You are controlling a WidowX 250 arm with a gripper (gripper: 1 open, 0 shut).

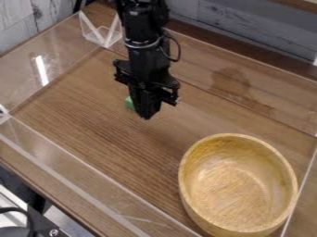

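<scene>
The black robot arm reaches down from the top of the view to my gripper (145, 102), low over the wooden table's middle-left area. A small green object (130, 103) shows just behind and left of the fingers, mostly hidden by them. Whether the fingers are closed on it is too hard to tell. A yellow round bowl (236, 182) stands at the lower right, apart from the gripper.
A clear plastic piece (100, 28) is at the upper left edge. Clear strips run along the table's edges. The centre and lower left of the wooden surface (99, 139) are bare, and a wall borders the back.
</scene>
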